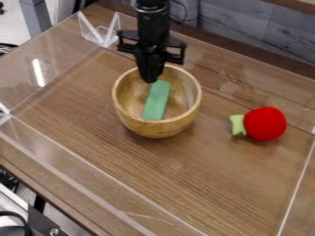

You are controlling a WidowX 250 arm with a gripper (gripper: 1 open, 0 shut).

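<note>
My gripper (153,74) reaches down from the top centre over the back of a tan bowl (186,115), its tip at the far rim or just inside it; the black fingers look shut, and I see nothing held between them. A flat green piece (157,100) lies inside the bowl, just in front of the gripper's tip.
A red ball-like object (264,123) with a pale green piece (238,125) lies on the wooden table (99,166) to the right. A clear plastic object (99,29) stands at the back left. The front of the table is clear.
</note>
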